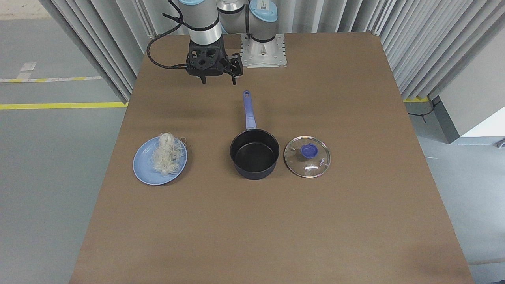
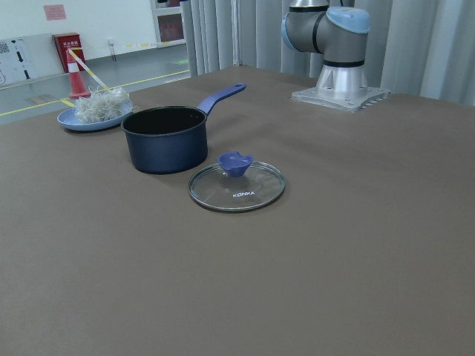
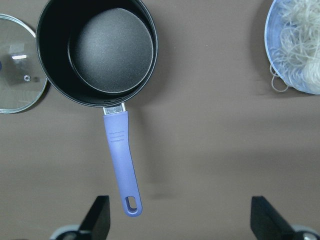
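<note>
A black saucepan (image 1: 254,154) with a blue handle pointing toward the arm stands mid-table. Right of it in the front view lies a glass lid (image 1: 307,165) with a blue knob (image 2: 234,163). On the left, a blue plate (image 1: 146,172) holds pale noodles (image 1: 166,152). My gripper (image 1: 218,81) hangs above the table behind the pan, open, with its fingers wide apart. In the wrist view the pan handle (image 3: 120,150) lies below, between and ahead of the two fingers, untouched.
The robot's base (image 1: 263,56) sits at the back edge of the table. The table (image 1: 265,227) is bare in front of the objects and on both sides.
</note>
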